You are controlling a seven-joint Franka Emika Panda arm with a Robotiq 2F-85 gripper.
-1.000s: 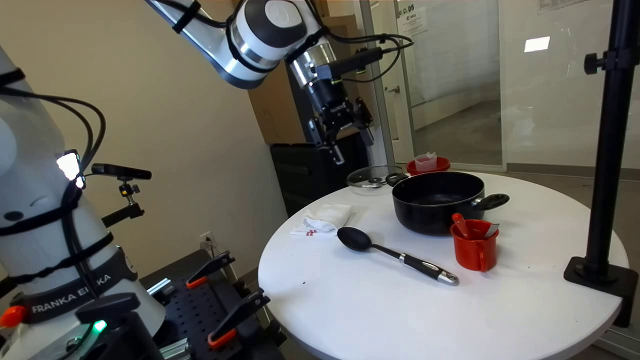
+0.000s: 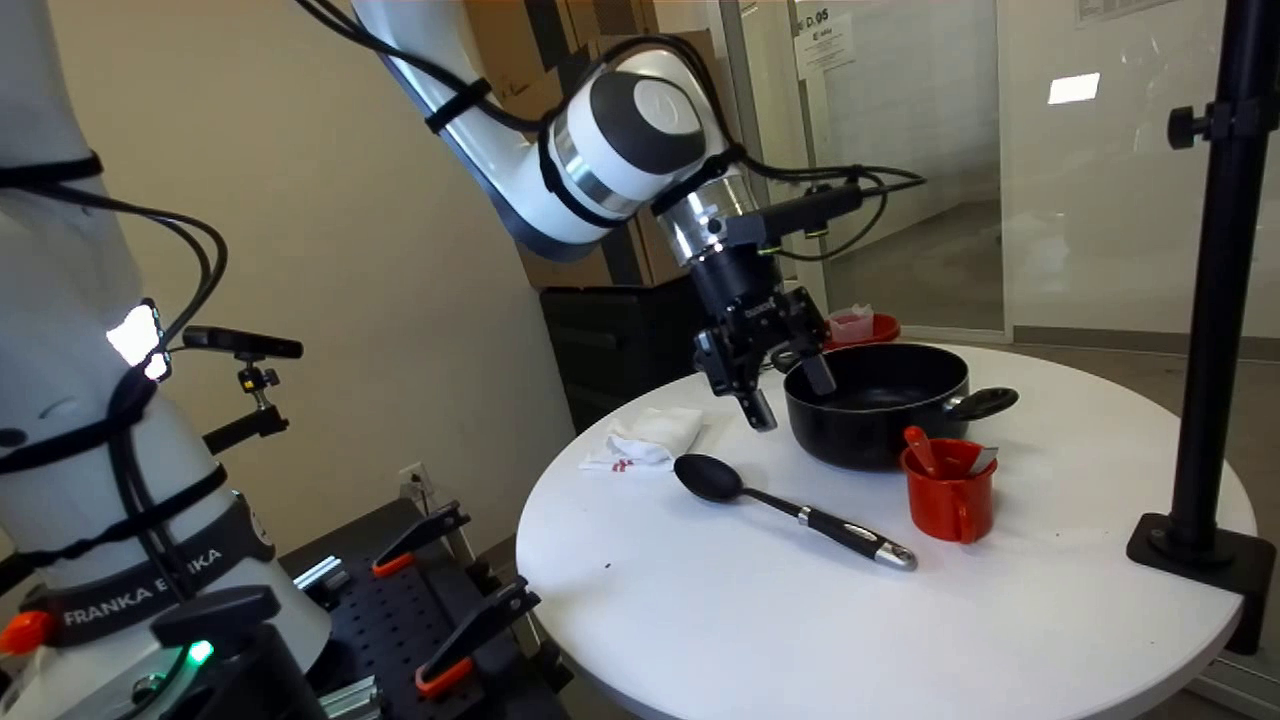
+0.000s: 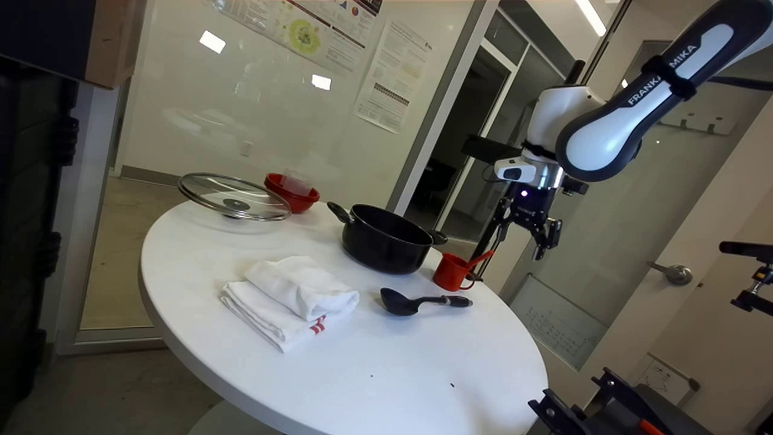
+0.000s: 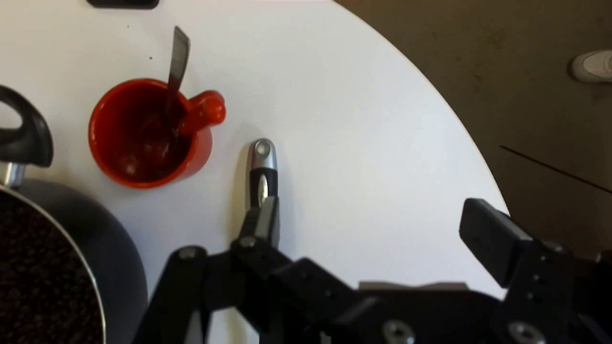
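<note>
My gripper [image 2: 789, 394] is open above the table, in front of the black pot [image 2: 858, 434] in exterior view 1, with nothing between its fingers. A black spoon [image 2: 710, 478] lies flat on the table with its handle pointing towards the red mug [image 2: 948, 510]. From the wrist view, one finger [image 4: 267, 223] covers part of the spoon's handle [image 4: 263, 157]; the bowl of the spoon is hidden there. The mug stands upright beside the pot and holds a red-handled utensil and a metal one.
A folded white cloth [image 3: 290, 301] lies near the table's edge. Behind it are a glass lid [image 3: 210, 190] and a red bowl [image 3: 293, 196]. A black pole [image 2: 1203, 360] is clamped to the table's right side. The front of the tabletop [image 2: 768, 636] is clear.
My gripper has moved down and to the right in exterior view 1, now overlapping the pot's near side and covering most of the lid. The objects on the table have not moved.
</note>
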